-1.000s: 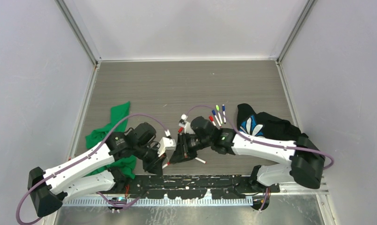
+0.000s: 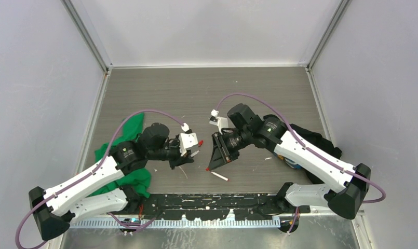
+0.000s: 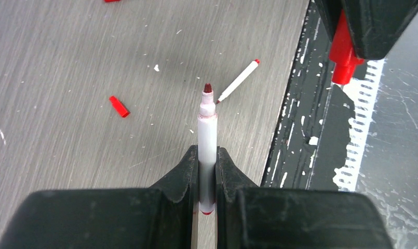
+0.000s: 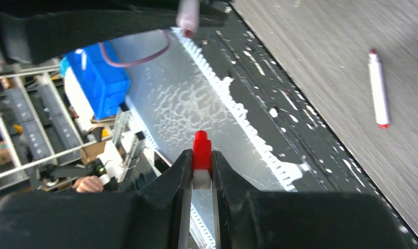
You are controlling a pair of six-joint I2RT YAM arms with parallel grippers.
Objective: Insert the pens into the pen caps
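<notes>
In the left wrist view my left gripper is shut on a white pen [image 3: 207, 145], red tip pointing up. My right gripper is shut on a red cap; that cap [image 3: 344, 49] shows at the upper right of the left wrist view, apart from the pen. From above, the two grippers face each other over the mid-front table. A loose red cap [image 3: 119, 106] and another white pen [image 3: 238, 81] lie on the table.
A green cloth [image 2: 134, 124] lies at the left, a black cloth [image 2: 321, 142] at the right. The table's back [image 2: 206, 83] is clear. A dark scuffed strip [image 2: 222, 199] runs along the front edge.
Both arms have risen from lower over the front of the table.
</notes>
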